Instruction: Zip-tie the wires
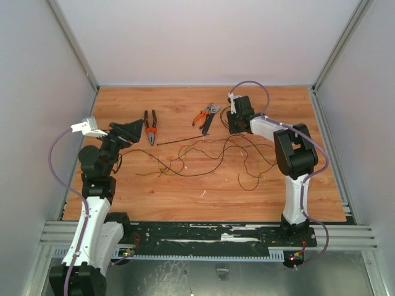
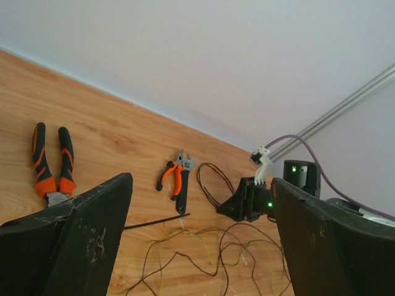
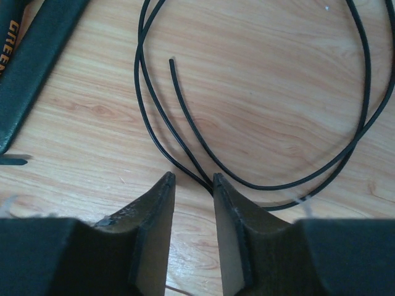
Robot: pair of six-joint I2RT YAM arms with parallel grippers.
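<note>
Loose, tangled wires [image 1: 213,172] spread over the middle of the wooden table. Behind them lies a thin black strip [image 1: 183,140] that looks like a zip tie. A coil of dark cable [image 3: 148,92] rests on the wood at the back right. Just over it, pointing down, is my right gripper, its fingers a small gap apart. Part of the cable passes at the right fingertip [image 3: 221,182], and it is unclear whether they touch. My left gripper hovers wide open above the left side, empty between its fingers.
Red and black pliers [image 1: 150,127] lie at the back left. An orange-handled cutter [image 1: 201,116] and a dark-handled tool [image 1: 210,120] sit near the back middle, left of my right gripper. White walls border the table; its front is mostly clear.
</note>
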